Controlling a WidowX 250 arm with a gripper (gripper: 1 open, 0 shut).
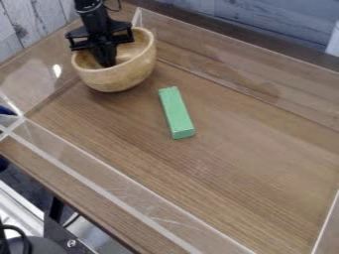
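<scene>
The black gripper (101,50) reaches down into a light wooden bowl (122,77) at the upper left of the camera view. Its fingertips are inside the bowl, partly hidden by the rim, so what lies between them cannot be seen. A green rectangular block (176,113) lies on the wooden table to the right of and below the bowl.
The wooden table (225,189) is clear across its right and lower parts. White panelled walls stand at the back left and back right. Clear plastic edging runs along the left, and black cables hang at the lower left.
</scene>
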